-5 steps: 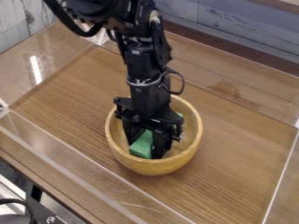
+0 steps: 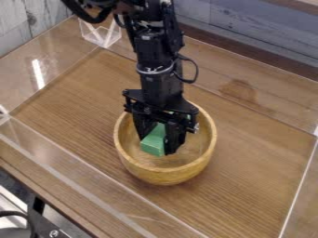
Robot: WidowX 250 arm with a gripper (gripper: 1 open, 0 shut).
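A yellow bowl sits on the wooden table in the lower middle of the view. My black gripper reaches down from the top into the bowl, its lower end just inside the rim. A green object lies in the bowl between or just under the fingers, partly hidden by them. I cannot tell whether the fingers are closed on it.
A clear plastic container stands at the back left. The table is clear to the left and right of the bowl. A cable runs at the lower left corner.
My gripper has risen a little, showing more of the green object and the inside of the bowl. The green object appears slightly higher in the view.
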